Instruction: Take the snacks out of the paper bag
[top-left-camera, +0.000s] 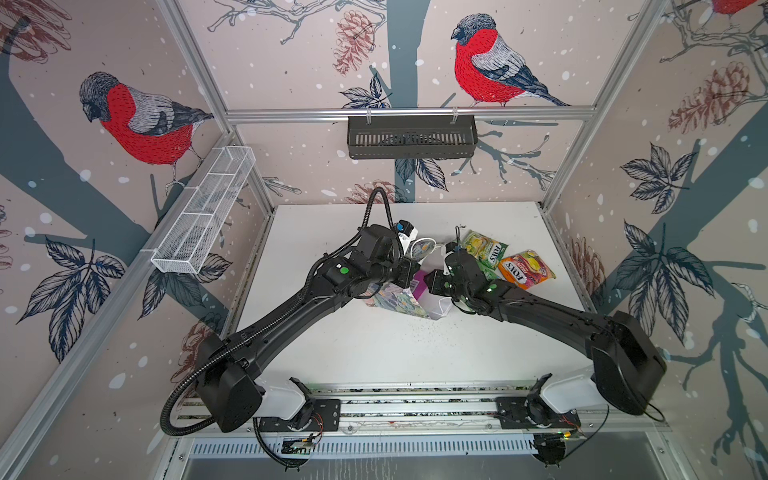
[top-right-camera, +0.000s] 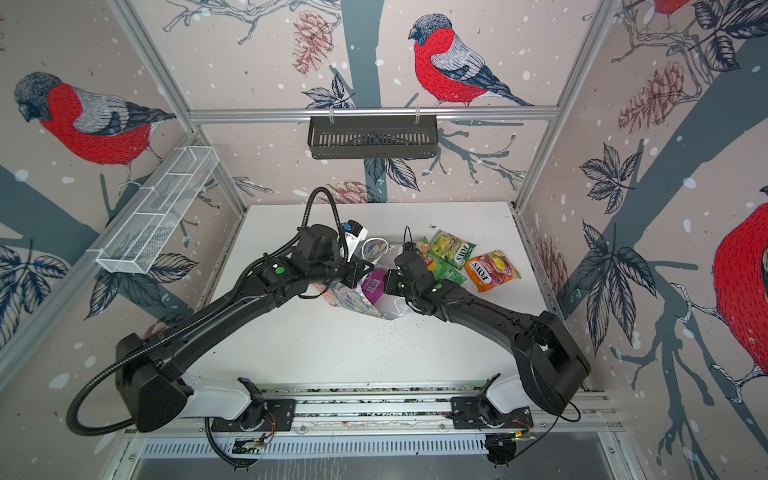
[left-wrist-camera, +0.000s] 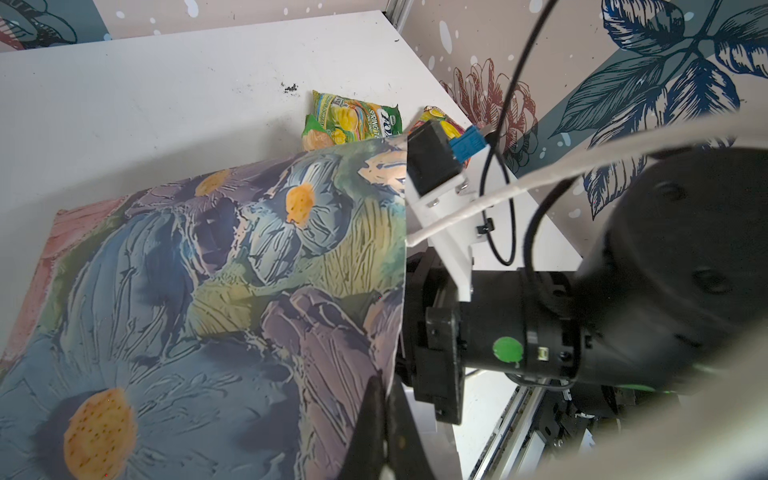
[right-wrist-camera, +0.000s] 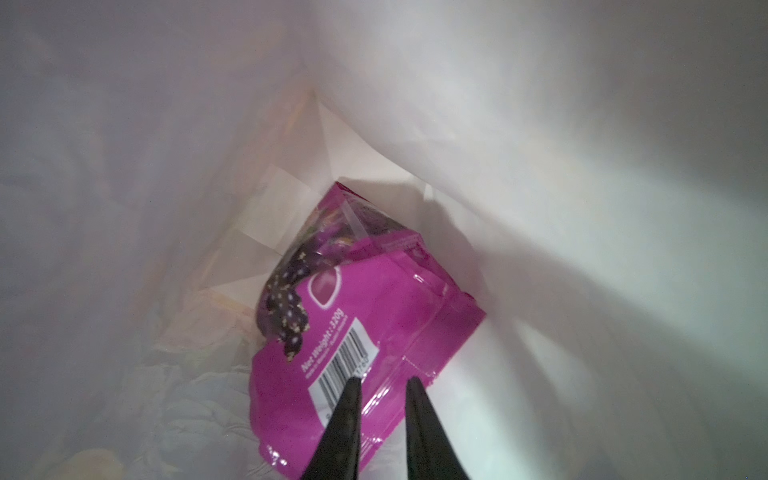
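The paper bag (left-wrist-camera: 240, 320), printed with flowers, lies on its side mid-table with its mouth toward the right. At the bag's rim, my left gripper is shut, the thin paper edge running down to its fingertips. Inside the bag lies a purple snack pack (right-wrist-camera: 376, 320), its barcode facing the right wrist camera. My right gripper reaches into the mouth, its fingers part open over the pack's near end with a gap between them. Whether they touch the pack cannot be told. The top left view shows a bit of purple pack (top-left-camera: 418, 286) between the two arms.
On the right of the table lie an orange snack pack (top-left-camera: 526, 269), a yellow-green one (top-left-camera: 485, 249) and a green one (top-right-camera: 445, 269), partly behind the right arm. A white bag handle (left-wrist-camera: 560, 172) loops beside the left gripper. The table front (top-left-camera: 384, 352) is clear.
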